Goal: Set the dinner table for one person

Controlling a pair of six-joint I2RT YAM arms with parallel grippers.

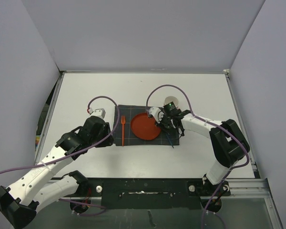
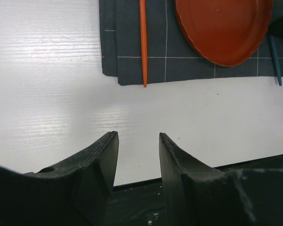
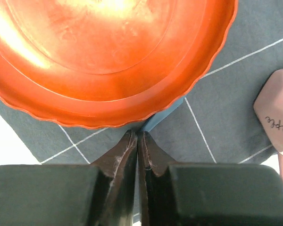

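Note:
A dark grid placemat (image 1: 134, 141) holds an orange fork (image 1: 123, 129) at left, an orange plate (image 1: 143, 126) in the middle and a blue utensil (image 1: 170, 142) at right. My right gripper is shut at the plate's right edge, over the blue utensil, whose upper part runs under or against the plate's rim; nothing shows held between its fingers. My left gripper hangs over bare table left of and in front of the placemat, fingers apart and empty.
A pale cup (image 1: 171, 100) stands behind the placemat's right side, beside my right gripper; a pink object (image 3: 273, 108) shows there in the right wrist view. The table's sides and front strip are clear. Walls bound the back and sides.

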